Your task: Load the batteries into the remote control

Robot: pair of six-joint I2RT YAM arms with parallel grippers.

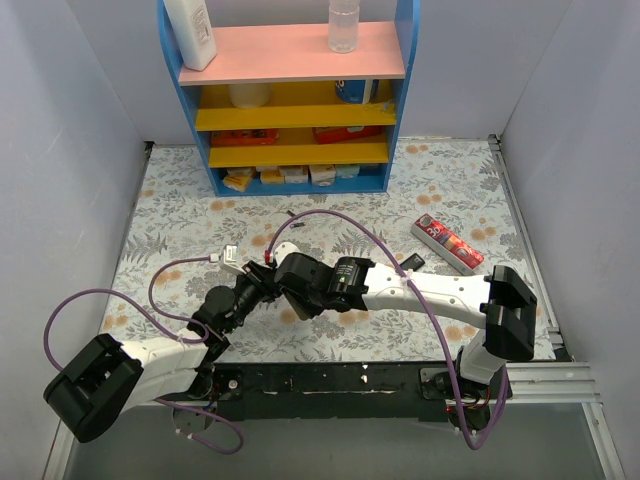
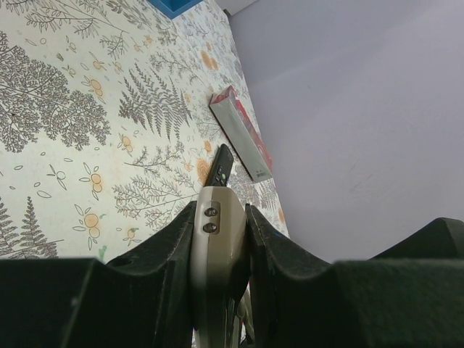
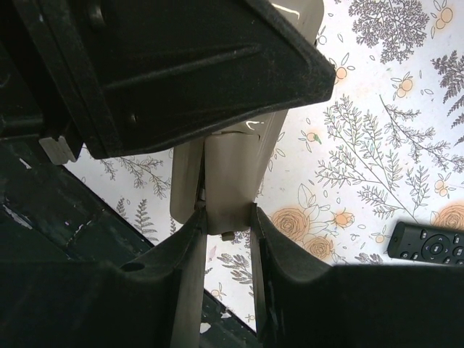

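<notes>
The beige remote control [image 2: 217, 226] stands between the fingers of my left gripper, which is shut on it. Its rounded end with two dark dots points up the left wrist view. In the right wrist view, the remote's body [image 3: 186, 181] is partly covered by a flat beige piece like a battery cover [image 3: 230, 177]. The fingertips of my right gripper flank the lower end of that piece; whether they press on it I cannot tell. From above, both hands meet over the table and hide most of the remote. No loose battery is clearly visible.
A black remote [image 3: 431, 243] lies on the table to the right, beside a red box [image 1: 447, 243]. The shelf unit [image 1: 294, 147] stands at the back. A small dark thin object [image 1: 296, 216] lies before it. The table's left part is clear.
</notes>
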